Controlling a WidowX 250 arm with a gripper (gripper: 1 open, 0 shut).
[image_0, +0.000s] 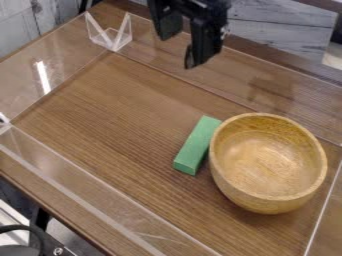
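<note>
A green block (197, 145) lies lengthwise on the wooden table (94, 150), just left of a yellow bowl (267, 162). My black gripper (183, 48) is at the top centre of the camera view, open and above the table, well behind the block and apart from it. Nothing shows between its fingers.
A clear wire-like or plastic holder (111, 34) stands at the back left. Black cables show at the lower left corner. The left and middle of the table are clear.
</note>
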